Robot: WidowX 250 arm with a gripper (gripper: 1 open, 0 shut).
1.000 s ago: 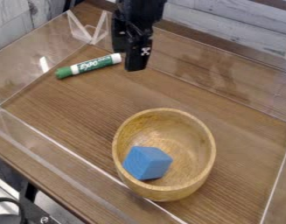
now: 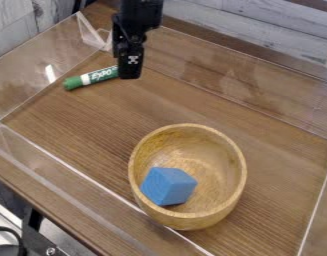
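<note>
A black gripper [image 2: 130, 64] hangs from the top centre of the camera view, open, its fingers low over the wood just right of a green tube with white markings [image 2: 87, 80]. Nothing shows between its fingers. A wooden bowl [image 2: 219, 172] sits at the lower middle with a blue block [image 2: 170, 185] inside it.
A clear plastic object [image 2: 96, 30] is at the upper left near the tray's edge. The right and centre of the wooden surface are free. A dark cable [image 2: 6, 235] runs at the lower left corner.
The gripper has moved left, toward the green tube. The bowl, block and tube look unmoved.
</note>
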